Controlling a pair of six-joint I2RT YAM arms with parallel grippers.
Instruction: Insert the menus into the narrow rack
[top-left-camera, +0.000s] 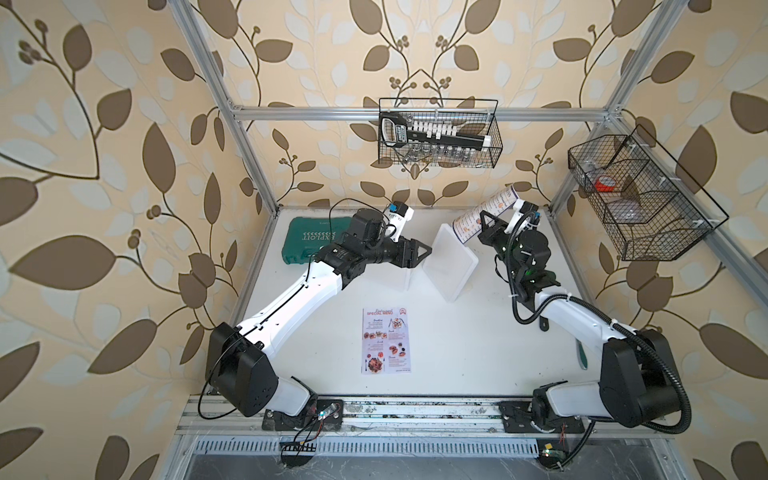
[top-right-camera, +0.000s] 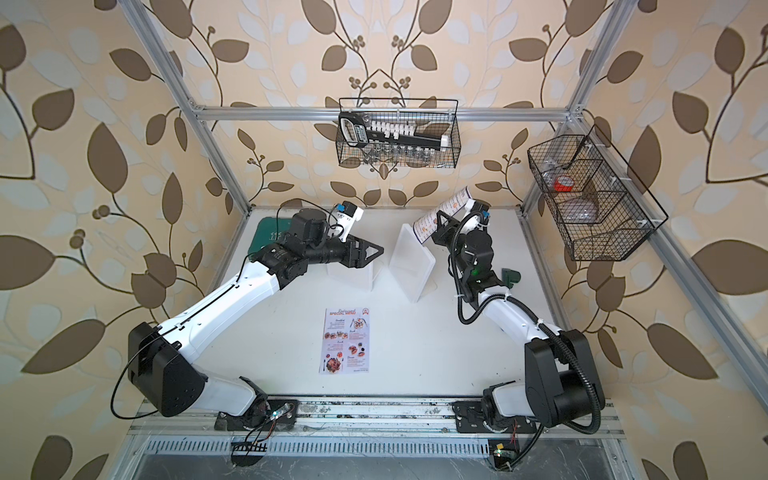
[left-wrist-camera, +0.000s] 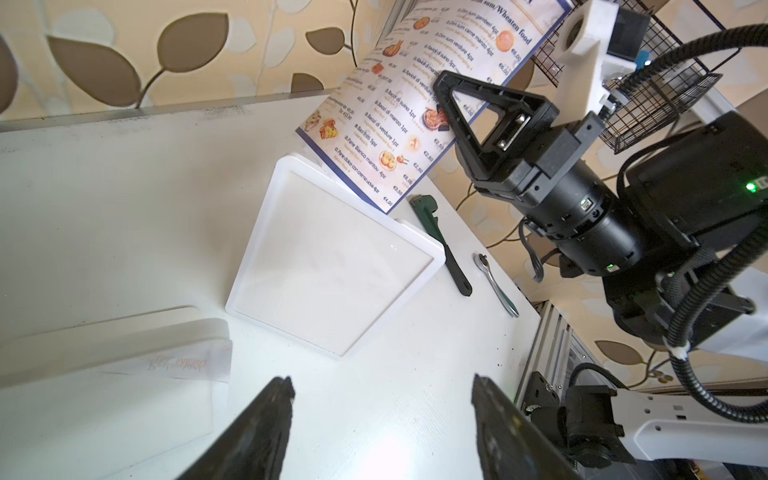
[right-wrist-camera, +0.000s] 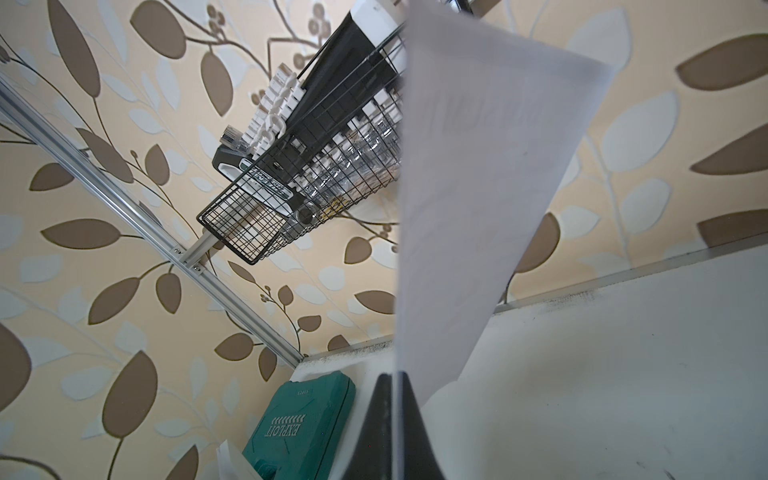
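Note:
A printed menu (left-wrist-camera: 408, 96) with a blue border leans tilted, with my right gripper shut on its side edge. The menu's lower edge meets the top edge of the narrow white rack (left-wrist-camera: 336, 264); whether it is inside the slot I cannot tell. Seen from the right wrist, its blank-looking side (right-wrist-camera: 480, 176) rises from the fingers. My left gripper stands open to the left of the rack, nothing between its fingers. A second menu (top-left-camera: 385, 341) lies flat on the table towards the front.
Another white holder (left-wrist-camera: 120, 384) stands left of the rack, partly under the left arm. A green case (top-left-camera: 312, 238) sits at the back left. Tools such as a ratchet (left-wrist-camera: 496, 285) lie on the right. Wire baskets (top-left-camera: 438, 136) hang above. Front right table has tools lying on it.

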